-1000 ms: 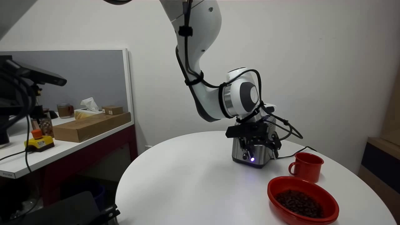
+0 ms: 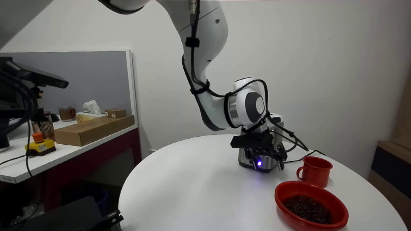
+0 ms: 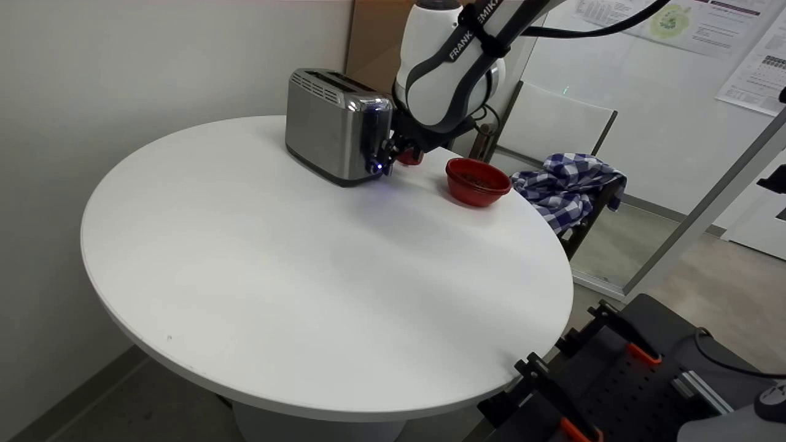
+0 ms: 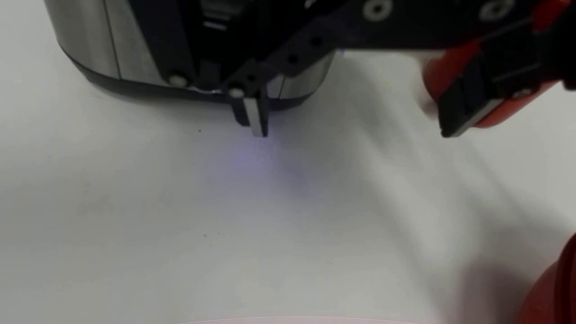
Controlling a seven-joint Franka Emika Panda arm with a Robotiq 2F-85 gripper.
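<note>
A silver toaster (image 2: 243, 157) stands at the back of the round white table, a small violet-white light glowing low on its front end. My gripper (image 2: 268, 165) is lowered right in front of that end, hiding part of it. In the wrist view the gripper is open, its fingers wide apart with only table between the tips. One finger (image 4: 256, 116) overlaps the toaster's lower front; whether it touches cannot be told. The other finger lies in front of a red mug (image 4: 447, 70). Exterior view 2 shows the toaster's long side (image 3: 324, 129) and top slots.
A red bowl (image 2: 287, 218) of dark beans (image 2: 308, 209) sits near the mug (image 2: 319, 172) at the table's right. A black cable runs behind the toaster. The table's left and middle (image 3: 295, 280) are bare. A checked cloth (image 3: 571, 188) hangs on a chair beyond.
My arm and gripper have come down slightly in front of the toaster, bringing the fingertips closer to the table. The toaster, mug and bowl have stayed in place.
</note>
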